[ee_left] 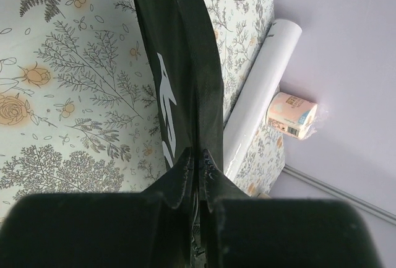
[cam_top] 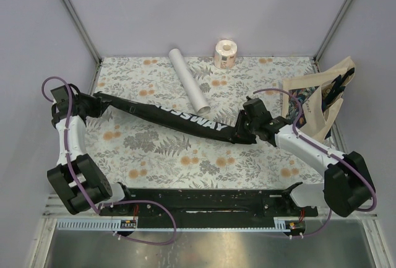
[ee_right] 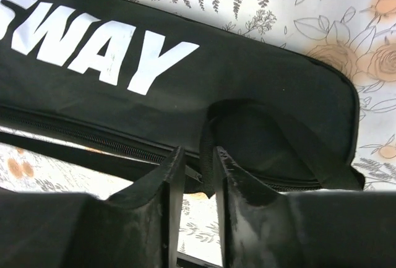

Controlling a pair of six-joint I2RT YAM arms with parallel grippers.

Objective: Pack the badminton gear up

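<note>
A long black bag (cam_top: 179, 121) with white lettering stretches across the table, its left end raised. At that end my left gripper (cam_top: 101, 102) is shut on the bag; in the left wrist view the black fabric (ee_left: 192, 95) runs up to the closed fingertips. Over the bag's right end is my right gripper, part open. A black strap (ee_right: 208, 150) and the end of the zipper (ee_right: 124, 147) lie at its fingertips, with the strap between or just beyond them; whether it touches the fingers is unclear.
A white tube (cam_top: 189, 81) lies just behind the bag, and a paper roll (cam_top: 225, 54) stands at the back. To the right, a beige tote bag (cam_top: 322, 98) holds dark items. The front of the patterned cloth (cam_top: 167, 166) is clear.
</note>
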